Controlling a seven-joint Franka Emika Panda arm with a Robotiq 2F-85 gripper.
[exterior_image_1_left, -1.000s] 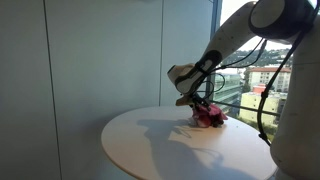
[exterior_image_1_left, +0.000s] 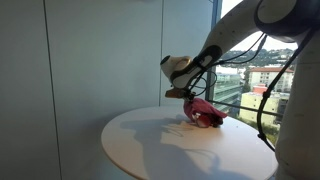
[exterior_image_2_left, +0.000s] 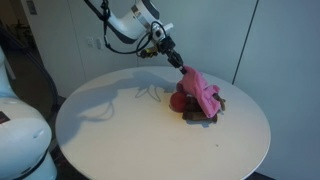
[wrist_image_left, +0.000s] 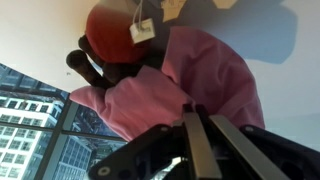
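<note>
A pink cloth (exterior_image_2_left: 203, 93) lies draped over a dark brown, soft-looking object (exterior_image_2_left: 198, 118) on the round white table. Beside and partly under the cloth is a rounded red part (exterior_image_2_left: 179, 101), which carries a white tag (wrist_image_left: 142, 31) in the wrist view. My gripper (exterior_image_2_left: 182, 69) is shut on the upper edge of the cloth, pulling it up into a peak. From the wrist, its fingers (wrist_image_left: 207, 140) press together over the pink fabric (wrist_image_left: 215, 75). Most of the brown object is hidden by the cloth.
The white table (exterior_image_2_left: 110, 125) is bare to the left and front of the pile. A window (exterior_image_1_left: 262, 80) stands behind the table in exterior view 1. Pale wall panels (exterior_image_1_left: 105, 60) fill the rest of the background.
In exterior view 1 the gripper has shifted left, drawing the near edge of the pink cloth up and left with it. The dark object stays in about the same place.
</note>
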